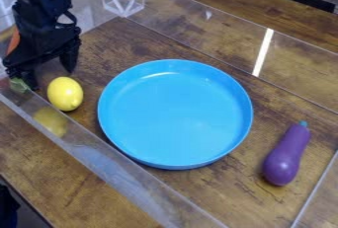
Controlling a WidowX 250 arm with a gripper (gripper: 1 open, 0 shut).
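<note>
My black gripper [40, 56] is at the upper left, low by the clear wall, open, with its fingers partly in shadow. Just right of and below it lies a yellow egg-shaped object [65, 93]. A small greenish thing [19, 86] sits under the gripper against the wall, partly hidden. A large blue plate [175, 112] fills the middle, and a purple toy eggplant [287, 155] lies at the right.
Clear low walls [126, 163] border the wooden surface. Bare wood lies above the plate and between the plate and the eggplant. An orange shape beside the gripper at the left edge is partly hidden.
</note>
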